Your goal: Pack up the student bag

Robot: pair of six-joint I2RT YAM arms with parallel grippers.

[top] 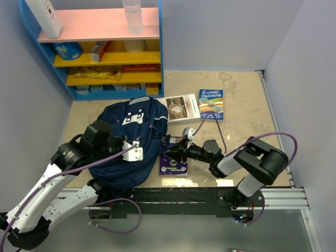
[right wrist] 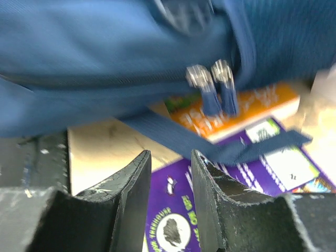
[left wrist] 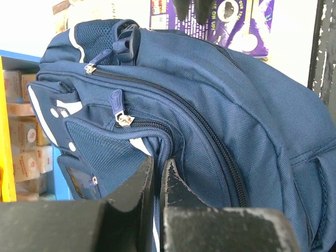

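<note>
A navy student bag [top: 155, 113] lies on the table at the left, its zips and pockets facing up. In the left wrist view, my left gripper is shut on a fold of the bag's fabric beside a zip pull [left wrist: 124, 119]. My right gripper is at the bag's right edge, above a purple book [top: 173, 167]. Its fingers stand a little apart with nothing between them. Two zip pulls [right wrist: 210, 76] hang from the bag above those fingertips, and a dark strap [right wrist: 168, 135] crosses beyond them.
A white book with a cup picture [top: 182, 109] and a blue treehouse book [top: 211, 104] lie behind. The shelf unit [top: 105, 35] at the back left holds a bottle [top: 133, 16] and other goods. Bare table [top: 241, 100] shows at the right.
</note>
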